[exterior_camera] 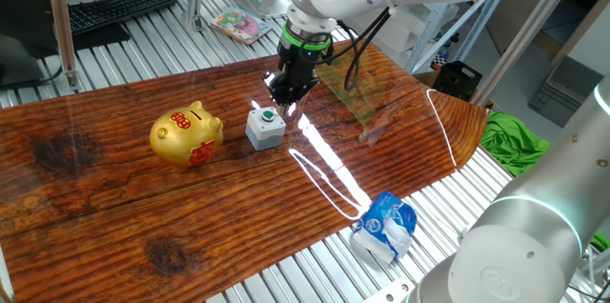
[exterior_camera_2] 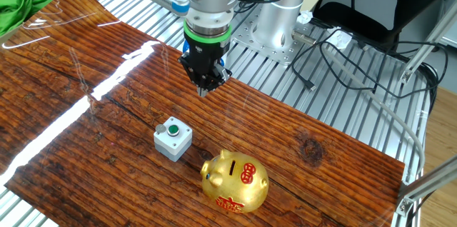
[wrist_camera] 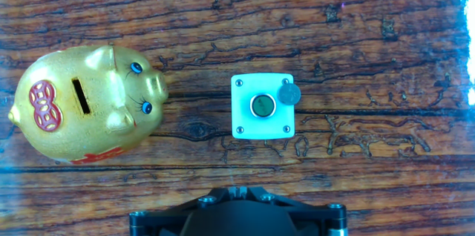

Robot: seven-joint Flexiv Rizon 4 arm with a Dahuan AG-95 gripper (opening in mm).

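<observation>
A white box with a green button [wrist_camera: 263,105] stands on the wooden table. A small grey coin-like disc [wrist_camera: 289,93] lies on one corner of its top, slightly over the edge. Beside the box sits a golden piggy bank [wrist_camera: 82,105] with red markings and a dark slot [wrist_camera: 81,96] in its back. My gripper [exterior_camera_2: 202,92] hangs above the table, apart from the box and on its robot-base side. Its fingertips look together, with nothing seen between them. The gripper's black body [wrist_camera: 241,217] fills the bottom middle of the wrist view.
A blue and white packet [exterior_camera: 385,227] lies at the table's edge on the slatted metal surface. A colourful booklet [exterior_camera: 240,26] and a keyboard [exterior_camera: 119,10] lie beyond the wood. Much of the wooden table [exterior_camera: 105,217] is bare.
</observation>
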